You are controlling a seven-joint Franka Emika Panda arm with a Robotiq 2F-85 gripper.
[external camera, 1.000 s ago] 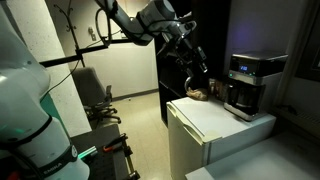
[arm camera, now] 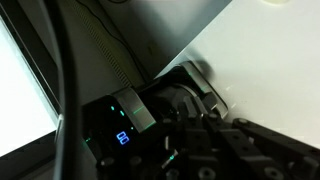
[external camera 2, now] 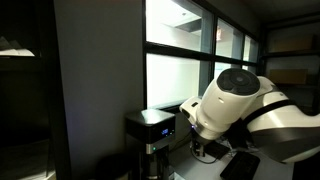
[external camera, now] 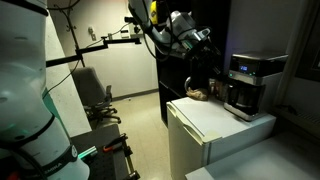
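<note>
A black and silver coffee maker (external camera: 250, 86) stands at the back right of the white counter, its glass carafe (external camera: 243, 97) low in its front. Left of the machine, a bit above the counter top, is my dark gripper (external camera: 212, 66). The wrist view looks down on the coffee maker (arm camera: 140, 115) with its lit blue display, while my gripper fills the lower right. It is shut, with nothing showing between its fingers, though the dark parts blend together. Exterior view 2 has the coffee maker (external camera 2: 150, 122) left of the white arm; the dark gripper shows there below the white wrist.
Brown items (external camera: 198, 94) sit at the counter's back edge, left of the machine. The white counter top (external camera: 205, 115) in front is mostly clear. Below and to its right lies a lower white surface (external camera: 265, 158). An office chair (external camera: 97, 97) stands on the floor behind.
My arm has swung right and my gripper has come closer to the coffee maker. The coffee maker and the counter items have stayed in place.
</note>
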